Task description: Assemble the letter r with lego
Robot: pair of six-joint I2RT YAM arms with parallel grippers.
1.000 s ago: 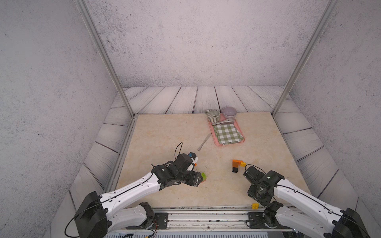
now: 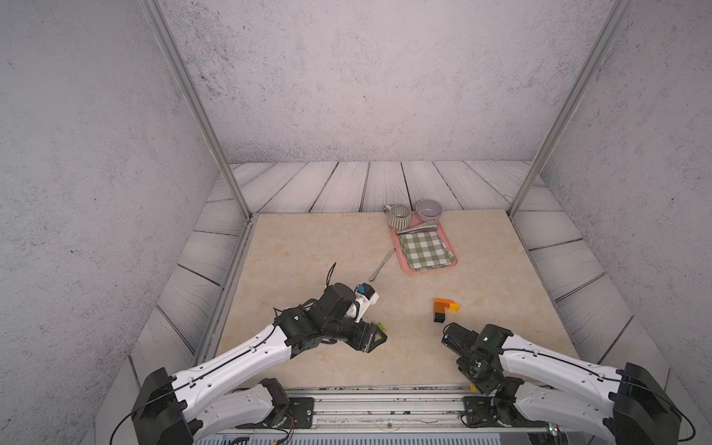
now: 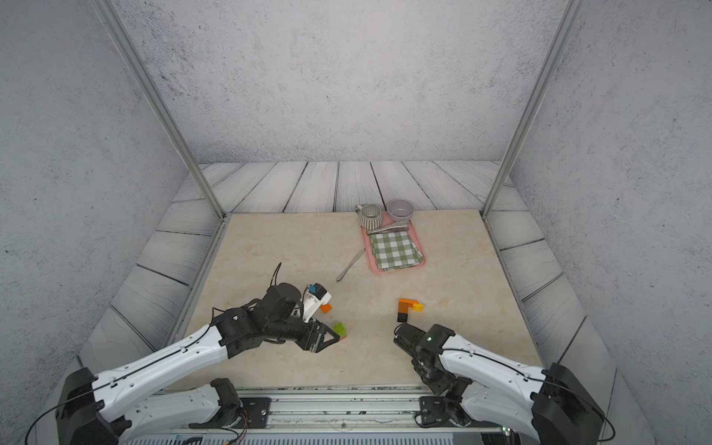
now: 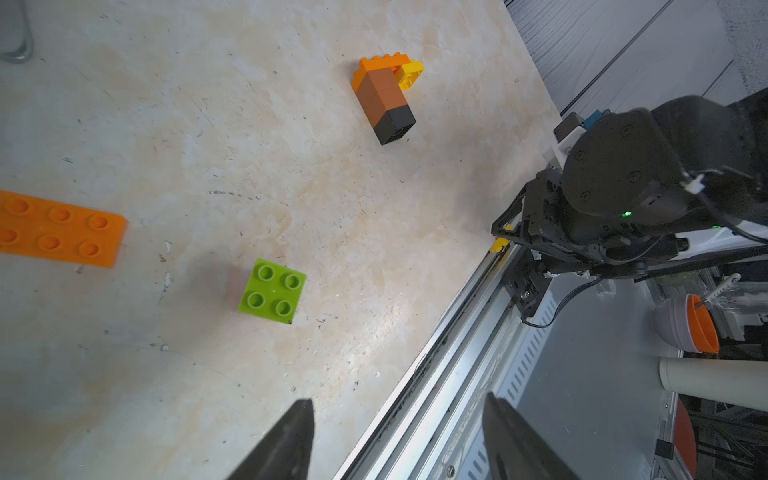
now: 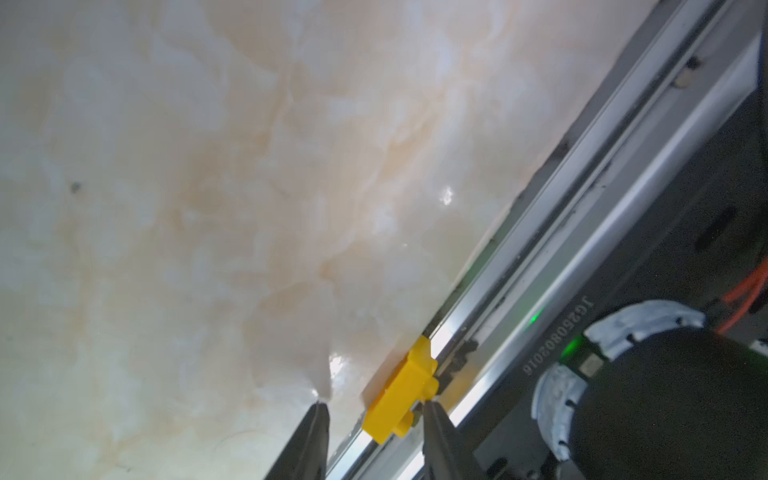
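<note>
A joined group (image 4: pixel 378 94) of orange, brown, black and yellow bricks lies on the table, right of centre. Left of it lie a green brick (image 4: pixel 272 289) and a long orange brick (image 4: pixel 60 224). My left gripper hangs over the table around these two, part open, nothing between its fingers. At the front edge a yellow brick (image 5: pixel 397 392) rests against the metal rail. My right gripper is over it with fingers apart, one on each side in the wrist view; whether they touch it I cannot tell.
A pink tray (image 2: pixel 448 263) with cloth, cup (image 2: pixel 399 220) and bowl (image 2: pixel 428 207) stands at the back right, a utensil (image 2: pixel 382 265) beside it. The back left is clear. The metal rail (image 3: pixel 333 395) bounds the front edge.
My right arm has moved left and toward the front, over the yellow brick. My left arm has shifted slightly left and its gripper assembly has risen a little.
</note>
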